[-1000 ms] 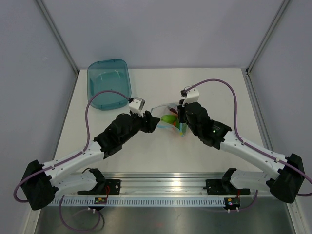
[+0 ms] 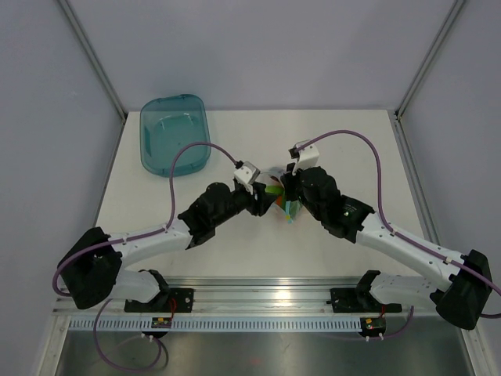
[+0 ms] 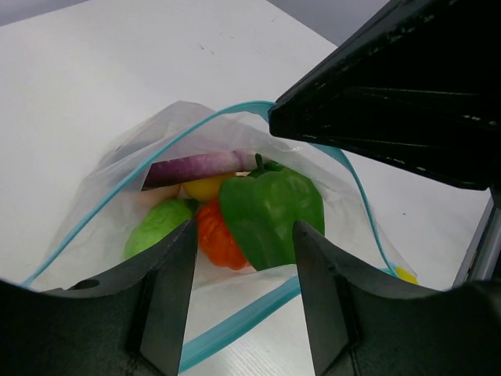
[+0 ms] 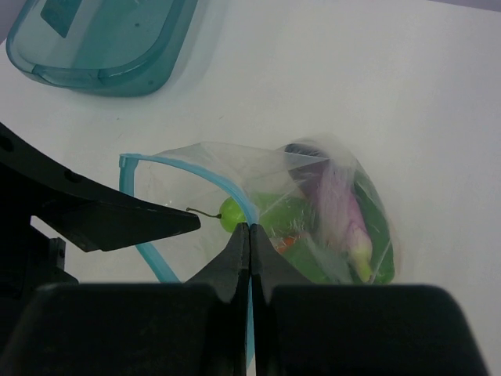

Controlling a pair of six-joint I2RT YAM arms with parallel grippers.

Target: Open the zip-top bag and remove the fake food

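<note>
The clear zip top bag [image 3: 125,168] gapes open, its blue rim [image 3: 117,188] spread wide. Inside are a green pepper [image 3: 278,207], an orange-red piece [image 3: 218,235], a light green pear-like piece [image 3: 160,223], something yellow [image 3: 205,188] and a purple eggplant [image 3: 196,168]. My left gripper is open at the bag's mouth, fingers apart, with the pepper and the orange-red piece beyond its tips; nothing is seen gripped. On the bag's blue edge, my right gripper is shut, the strip running into its fingertips. The light green piece [image 4: 235,213] shows through the plastic.
A teal bin [image 2: 174,133] stands empty at the back left of the white table [image 2: 243,129]. The two grippers are close together at the bag. Table space behind and in front of the bag is clear.
My left gripper has moved right from beside the bag to its mouth, partly covering it in the top view. The right gripper has stayed almost still at the bag's edge.
</note>
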